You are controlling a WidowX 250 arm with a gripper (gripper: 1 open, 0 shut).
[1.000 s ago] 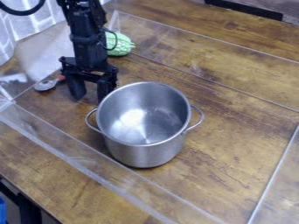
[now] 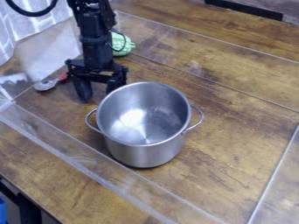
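My black gripper (image 2: 96, 83) is low over the wooden counter at the upper left, just behind and left of a large empty steel pot (image 2: 143, 124) with two side handles. A silver utensil (image 2: 47, 83) with a red part lies at the gripper's left. Whether the fingers are open or shut on something is unclear at this size. A green object (image 2: 122, 44) sits behind the arm, partly hidden by it.
The wooden counter (image 2: 228, 87) is clear to the right and behind the pot. Clear strips run along its left front and right sides. A pale translucent sheet stands at the back left.
The gripper has shifted very slightly to the right since a second ago. The pot has stayed in place.
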